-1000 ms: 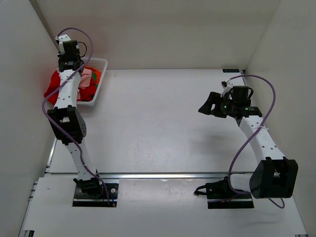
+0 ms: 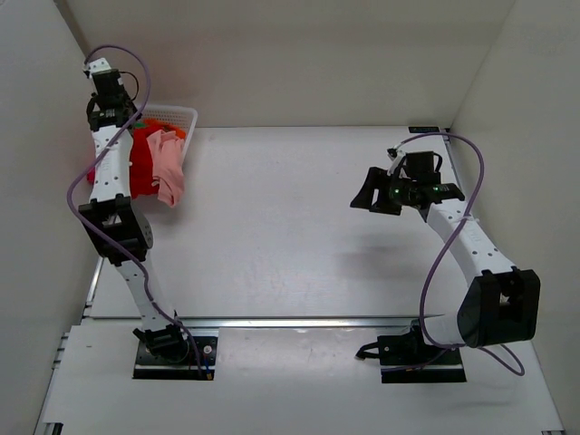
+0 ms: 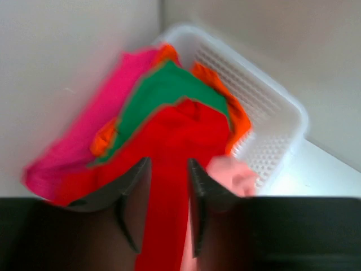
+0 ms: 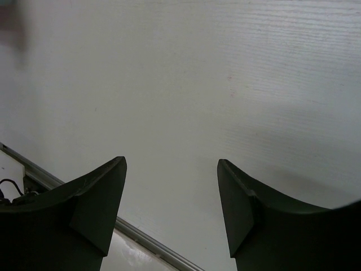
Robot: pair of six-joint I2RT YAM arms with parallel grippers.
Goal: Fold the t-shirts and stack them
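A white basket (image 2: 188,118) at the back left holds crumpled shirts: a red one (image 3: 163,135), a green one (image 3: 189,87), orange cloth (image 3: 237,116) and magenta cloth (image 3: 96,118). A pink shirt (image 2: 168,163) drapes over the basket's front right part. My left gripper is above the shirts with its fingers apart, red cloth showing below the gap and pink beside the right finger; whether it touches either cannot be told in the blurred view. My right gripper stands open over the bare table on the right, nothing between its fingers.
The table (image 2: 272,217) is clear from the basket to the right arm. Walls (image 2: 290,72) close in the back and both sides, the left one close to the basket. A metal rail (image 2: 290,320) runs along the front edge.
The left arm has shifted left. The pink shirt has come forward and now hangs over the basket's front. The right arm has moved slightly left.
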